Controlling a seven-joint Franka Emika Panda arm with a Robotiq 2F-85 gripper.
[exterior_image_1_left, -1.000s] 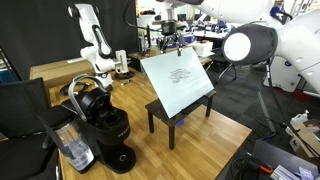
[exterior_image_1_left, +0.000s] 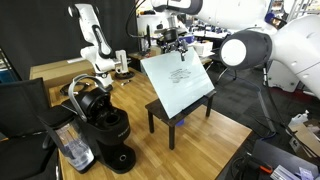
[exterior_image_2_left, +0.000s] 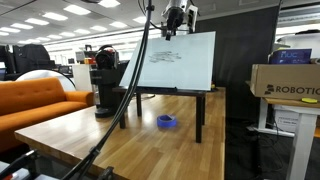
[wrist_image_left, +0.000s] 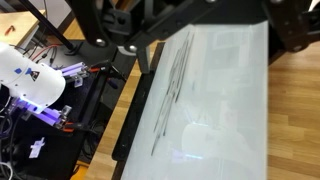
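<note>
A white board (exterior_image_1_left: 178, 82) leans tilted on a low black stand (exterior_image_2_left: 199, 118). Dark streaks (wrist_image_left: 172, 88) run along its surface in the wrist view. My gripper (exterior_image_2_left: 173, 31) is at the board's upper edge, pointing down; whether it touches the board cannot be told. At the top of the wrist view its dark fingers (wrist_image_left: 135, 30) are blurred and spread apart, so it is open, with nothing seen held between them.
A blue tape roll (exterior_image_2_left: 166, 122) lies on the wooden table (exterior_image_1_left: 200, 148) beneath the stand. A black coffee machine (exterior_image_1_left: 103, 128) stands to one side. Farther off is a cardboard box (exterior_image_2_left: 293, 80). Bare tabletop lies in front of the stand.
Over the last second my gripper has shifted slightly downward near the board's upper edge. The board and stand look unmoved.
</note>
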